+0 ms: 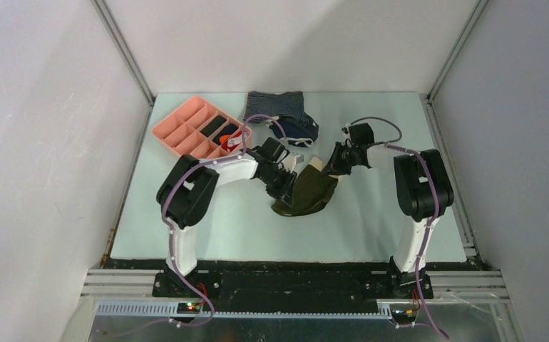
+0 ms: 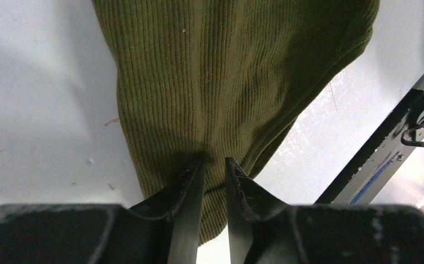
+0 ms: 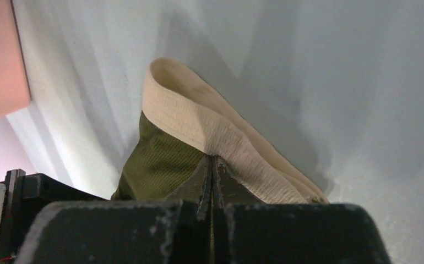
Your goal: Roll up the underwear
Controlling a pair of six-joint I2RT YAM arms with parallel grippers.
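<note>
The olive ribbed underwear [image 1: 311,192] lies folded into a long piece at mid-table, its pale beige waistband [image 3: 196,121] at the far end. Over its near left end is my left gripper [image 1: 288,201]; in the left wrist view its fingers [image 2: 190,190] stand slightly apart above the green cloth [image 2: 166,93], with nothing clearly held. My right gripper [image 1: 329,171] is at the waistband end. Seen from the right wrist, its fingertips meet against the band's lower edge, and whether any cloth is pinched between them is hidden.
A pink divided box [image 1: 179,132] with rolled items stands at the back left. Dark striped clothes [image 1: 279,103] lie crumpled at the back. The front of the table [image 1: 279,242] and its right side are bare.
</note>
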